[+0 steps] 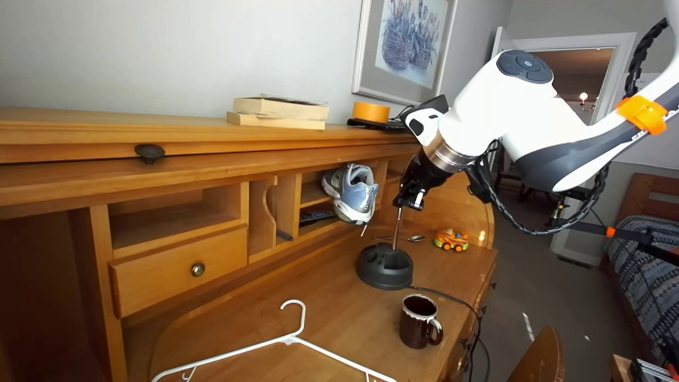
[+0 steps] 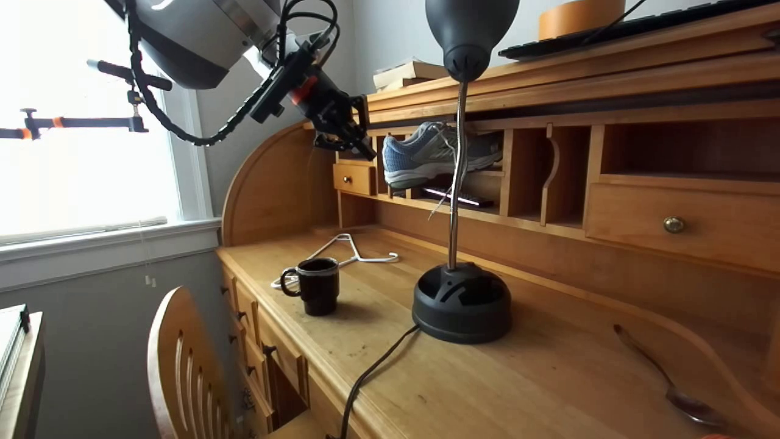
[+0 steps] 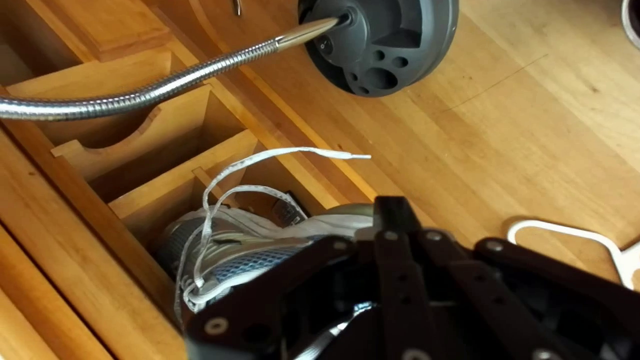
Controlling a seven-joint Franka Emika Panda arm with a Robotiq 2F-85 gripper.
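Observation:
A blue and grey running shoe rests in a cubbyhole of the wooden desk hutch, its heel jutting out over the desktop. Loose white laces trail from it in the wrist view. My gripper hangs in the air near the shoe's heel, tilted, its fingers closed together with nothing visible between them. In the wrist view the black fingers cover part of the heel; whether they touch it I cannot tell. From the opposite side, the gripper appears left of the lamp and up and left of the shoe.
The black desk lamp has a tall bendable neck close to the shoe. On the desktop are a dark mug, a white hanger, a spoon and an orange toy car. Books lie on top of the hutch.

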